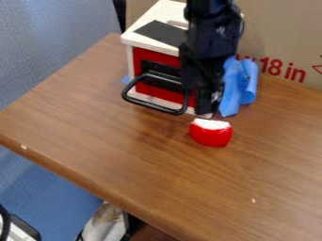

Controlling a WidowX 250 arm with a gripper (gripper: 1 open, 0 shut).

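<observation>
My dark gripper [204, 94] hangs in front of the right side of a small white-and-red box appliance [149, 66], low near its black wire handle [151, 107]. Whether its fingers are open or shut is hidden in the dark shape. A red and white soft object [210, 134] lies on the wooden table just below, apart from the gripper.
A blue cloth-like item [242, 85] lies right of the appliance, against a cardboard wall [283, 38]. The wooden table [126, 179] is clear at the front and left, with its edge at the lower left.
</observation>
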